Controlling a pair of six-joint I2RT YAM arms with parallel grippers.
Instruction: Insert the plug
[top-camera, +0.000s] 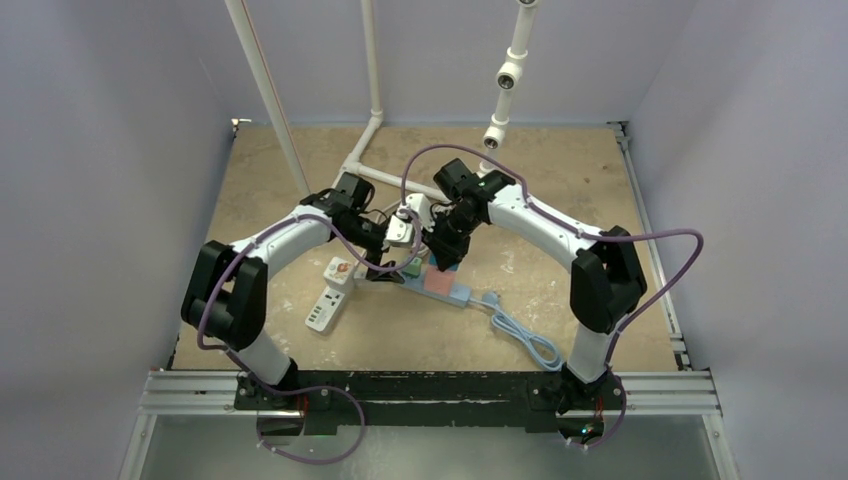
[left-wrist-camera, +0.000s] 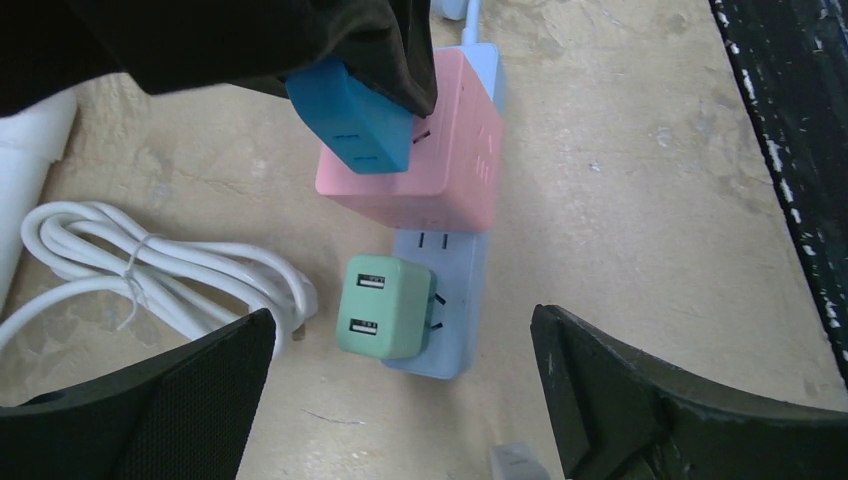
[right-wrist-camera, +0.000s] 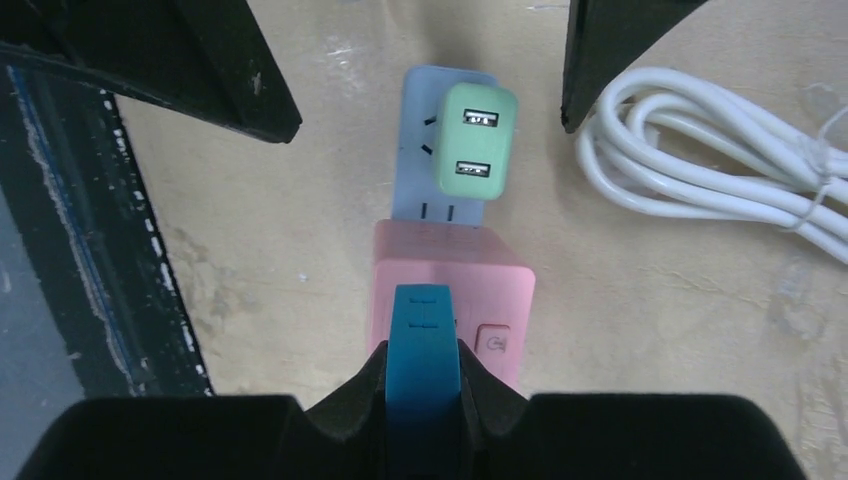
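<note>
The right gripper grips a blue plug (right-wrist-camera: 423, 340) over the pink adapter (right-wrist-camera: 450, 250), which sits on the light blue power strip (left-wrist-camera: 455, 290). In the left wrist view the blue plug (left-wrist-camera: 360, 135) rests at or just above the pink adapter's face; contact is unclear. A green USB plug (left-wrist-camera: 385, 310) sits on the strip beside the pink adapter, partly over its sockets. My left gripper stands open around and above the green plug, nothing between its fingers.
A coiled white cable (left-wrist-camera: 160, 265) lies beside the strip. A white power strip (top-camera: 328, 305) with another adapter (top-camera: 338, 270) is at the left. The strip's blue cord (top-camera: 530, 340) coils at the front right. Bare board shows at the front.
</note>
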